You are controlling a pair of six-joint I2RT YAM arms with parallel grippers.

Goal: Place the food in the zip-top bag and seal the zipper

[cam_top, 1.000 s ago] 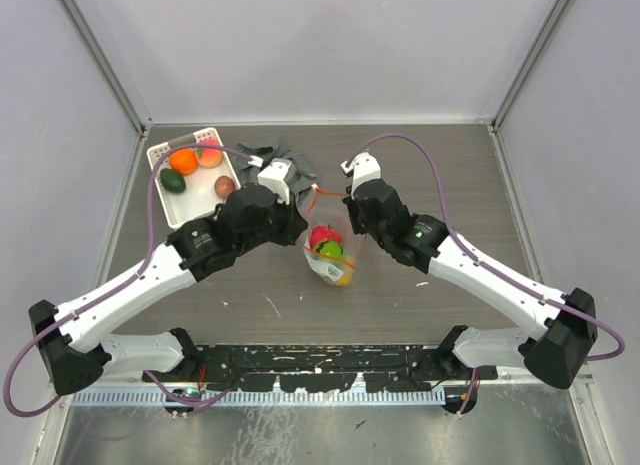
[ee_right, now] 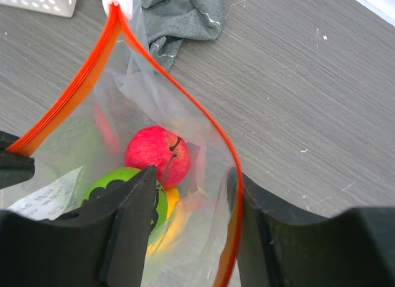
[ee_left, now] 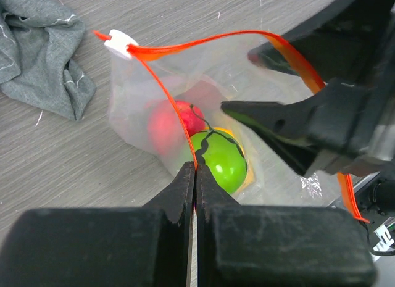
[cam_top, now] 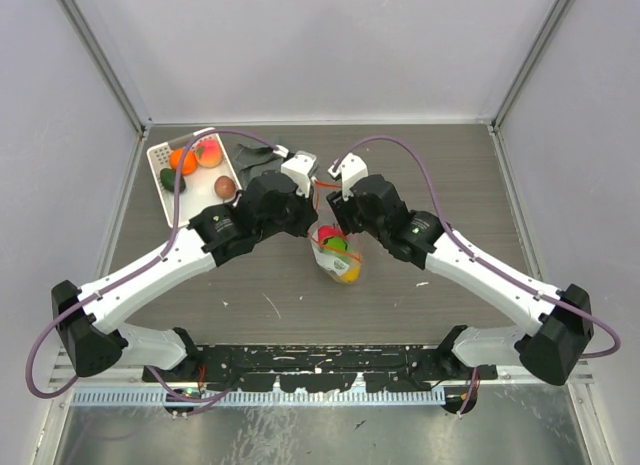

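A clear zip top bag (cam_top: 333, 259) with an orange zipper edge hangs between my two grippers, its mouth spread. Inside are a red fruit (ee_right: 158, 152), a green round fruit (ee_left: 220, 159) and something yellow (ee_right: 176, 222). My left gripper is shut on the bag's orange edge, which runs straight down between its fingertips. The right gripper stands part open around the opposite edge: one finger is within the bag's mouth, the other outside, and the orange zipper (ee_right: 233, 194) passes between them. The white slider (ee_left: 121, 44) sits at the far corner of the zipper.
A white basket (cam_top: 240, 173) at the back left holds more fruit, such as an orange (cam_top: 184, 162). A crumpled grey cloth (ee_left: 46, 55) lies just behind the bag. The right side of the wooden table (cam_top: 455, 175) is bare.
Over the last second, my left gripper has moved right with its edge of the bag. My right gripper has shifted left and its fingers have opened, so the two grippers are closer together.
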